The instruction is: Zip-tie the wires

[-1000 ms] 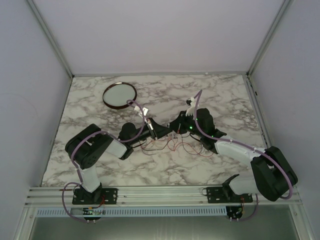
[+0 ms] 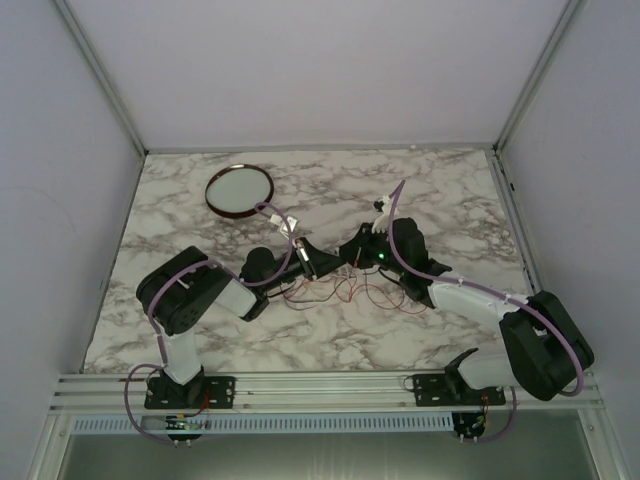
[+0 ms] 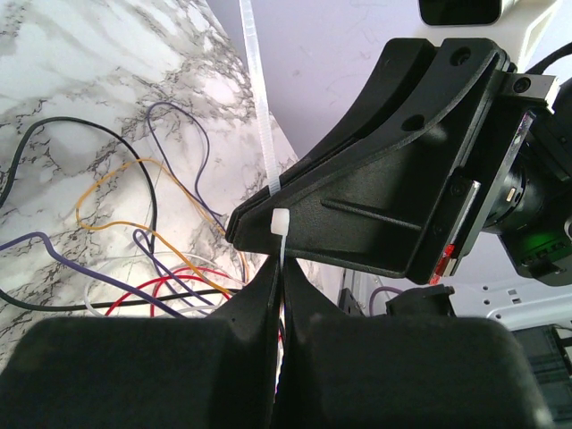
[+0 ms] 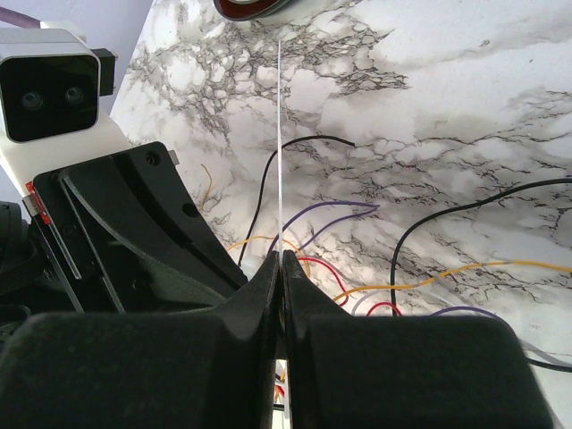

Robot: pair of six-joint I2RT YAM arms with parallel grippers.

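Observation:
Both gripper tips meet over the loose wires [image 2: 345,290] at the middle of the table. A thin white zip tie [image 3: 259,98] runs down past the right gripper's fingers, its small square head [image 3: 280,221] in front of them. Below that head, its thin strip enters between the fingertips of my left gripper, which is shut on it. Seen edge-on, the zip tie [image 4: 280,161] also passes between the tips of my right gripper, shut on it. Black, orange [image 4: 483,264], purple and red wires lie below; whether the tie encircles them is hidden.
A round, dark-rimmed dish [image 2: 212,184] stands on the marble table at the back left. Bare tabletop [image 2: 320,345] lies in front of the wires. The two arms are very close together at the centre.
The left arm's elbow has shifted slightly to the right. Both grippers stay almost in place at the centre, and the right arm shows no clear movement.

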